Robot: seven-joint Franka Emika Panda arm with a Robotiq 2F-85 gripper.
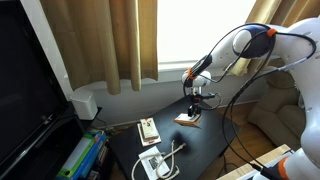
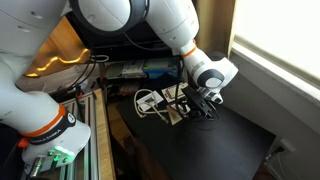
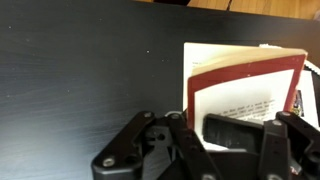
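An open book or booklet (image 3: 245, 85), with pale printed pages and a dark red border, fills the right side of the wrist view. One leaf of it stands raised and tilted toward the camera, above a cream part lying on the table. My gripper is shut at the near edge of this raised leaf and seems to pinch it; the contact itself is hidden by the dark fingers. In exterior view 1 the book (image 1: 187, 118) shows tilted just under the gripper (image 1: 192, 108). The arm covers much of it in exterior view 2.
Left of the book on the dark table (image 1: 205, 145) lie another booklet (image 1: 148, 131), a white item (image 1: 154, 166) and a looped pale cable (image 1: 172, 162). A black cable hangs beside the arm. Much of the tabletop is bare in the wrist view.
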